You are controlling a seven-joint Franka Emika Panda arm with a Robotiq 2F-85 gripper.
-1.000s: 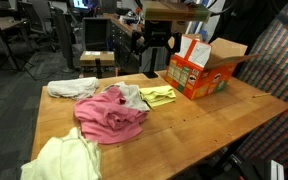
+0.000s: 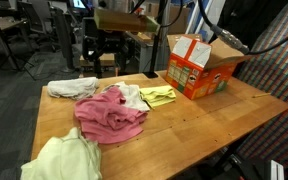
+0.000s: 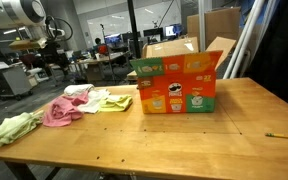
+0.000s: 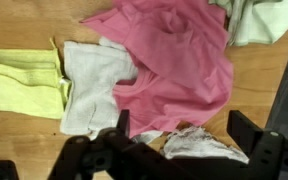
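My gripper is open above the table, its two dark fingers apart with nothing between them. In exterior view 1 the gripper (image 2: 98, 62) hangs over the far side of the cloth group. A crumpled pink cloth (image 4: 179, 60) fills the middle of the wrist view. Touching it are a white cloth (image 4: 89, 85) and, at the bottom, another white cloth (image 4: 199, 145) partly hidden by the gripper. A folded yellow cloth (image 4: 22, 82) lies at the left. Nearest in exterior view 1 is a cream cloth (image 2: 64, 160).
An open red, orange and green cardboard box (image 3: 176, 88) stands on the wooden table (image 3: 234, 125), beside the yellow cloth. Bare tabletop stretches in front of the box. A thin pencil-like stick (image 3: 287, 136) lies near the right end.
In exterior view 1 the arm and gripper have moved left, from near the box to over the white and pink cloths. The cloths and box have not moved.
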